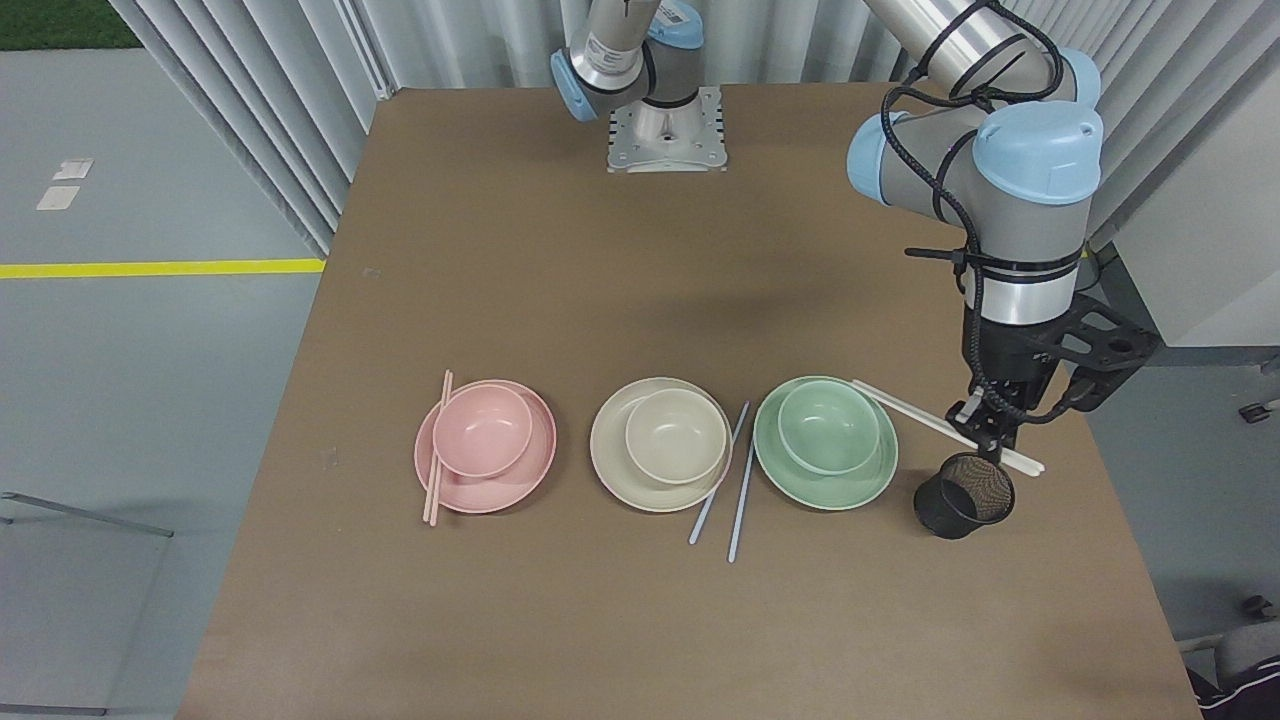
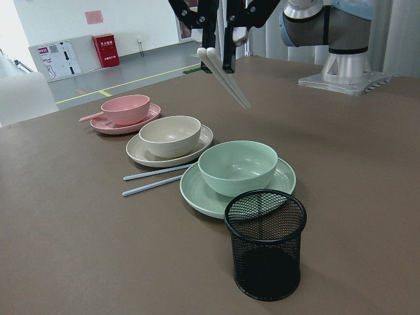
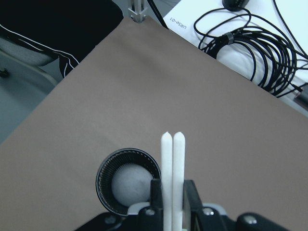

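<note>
My gripper (image 2: 219, 54) is shut on a pair of white chopsticks (image 3: 178, 159), held in the air over the right side of the table. Beneath and beside it stands a black mesh cup (image 2: 266, 262), with the chopsticks overlapping its rim in the front view. A green plate with a green bowl (image 1: 828, 426) is to the left of the cup, then a cream plate and bowl (image 1: 675, 434) with two pale blue chopsticks (image 1: 741, 510), then a pink plate and bowl (image 1: 482, 428) with pink chopsticks (image 1: 435, 480).
My own arm's mount (image 1: 666, 156) is at the back of the table (image 1: 564, 600). In the wrist view, coiled black cables (image 3: 274, 62) lie on a white surface beyond the table edge, and a seated person's leg in black trousers is past another edge. The front table area is clear.
</note>
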